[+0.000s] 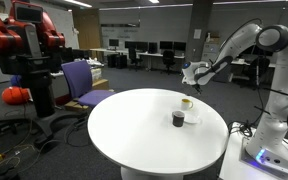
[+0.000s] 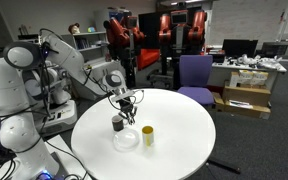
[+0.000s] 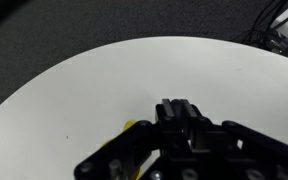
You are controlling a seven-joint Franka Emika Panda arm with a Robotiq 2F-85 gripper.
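Observation:
My gripper looks shut in the wrist view, its dark fingers close together above the white table. Whatever may be between them is too small or too dark to make out. Part of a yellow cup (image 3: pixel 130 126) shows beyond the fingers. In the second exterior view, the gripper (image 2: pixel 131 121) hangs above the table, near a dark cup (image 2: pixel 117 123) and a white plate (image 2: pixel 127 138). The yellow cup (image 2: pixel 148 135) stands upright to the right of the plate. The first exterior view also shows the yellow cup (image 1: pixel 187 104) and the dark cup (image 1: pixel 178 119) standing apart.
The round white table (image 1: pixel 134 130) is bare over its left and middle parts. A purple chair (image 1: pixel 79 79) stands behind it. In the wrist view, dark cables (image 3: pixel 264 22) lie beyond the table's edge.

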